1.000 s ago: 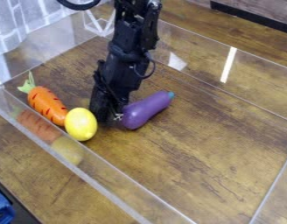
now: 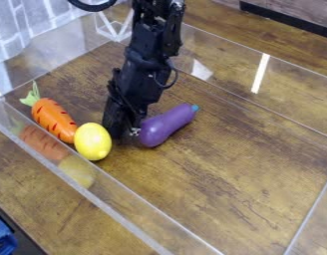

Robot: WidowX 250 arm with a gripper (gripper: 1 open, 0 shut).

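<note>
The black gripper (image 2: pixel 127 125) reaches down to the wooden floor of the clear-walled bin, with its tip between a yellow egg-shaped toy (image 2: pixel 92 141) and a purple eggplant (image 2: pixel 167 124). Its fingertips are dark and partly hidden among the toys, and nothing shows held between them. An orange carrot (image 2: pixel 53 120) with a pale green top lies to the left of the yellow toy.
Clear plastic walls (image 2: pixel 261 72) border the area. The wooden floor (image 2: pixel 239 169) is bare across the right and front. A blue object (image 2: pixel 1 239) sits outside at the lower left corner.
</note>
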